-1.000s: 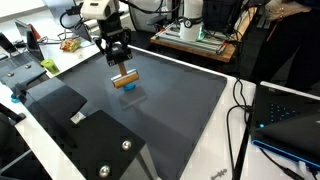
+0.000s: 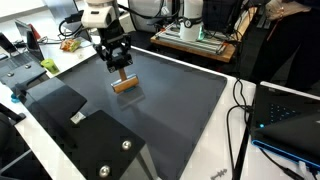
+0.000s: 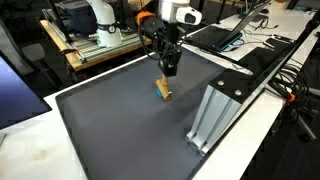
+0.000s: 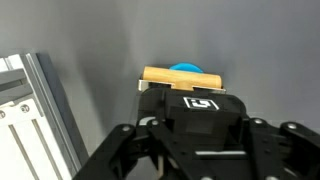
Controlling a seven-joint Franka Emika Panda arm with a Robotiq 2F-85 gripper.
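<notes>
A light wooden piece [image 2: 125, 84] with a crossbar and an upright part hangs under my gripper [image 2: 122, 67], which is shut on its upright part. In exterior view 2 the wooden piece [image 3: 163, 88] is low over the grey surface, below the black fingers. A small blue object [image 4: 188, 67] shows just past the crossbar [image 4: 182, 77] in the wrist view, mostly covered by it. Whether wood and blue object touch, I cannot tell. My gripper hides the upright part in the wrist view.
A black bracket [image 2: 100, 143] with metal bolts stands at the near edge of the grey board [image 2: 185, 105]; its silver side [image 3: 215, 115] shows in the other exterior view. The board is clear to the right of the gripper in exterior view 1.
My gripper has moved down with the wooden piece in it. The crossbar has come lower over the blue object, and less of the blue shows in exterior view 1.
</notes>
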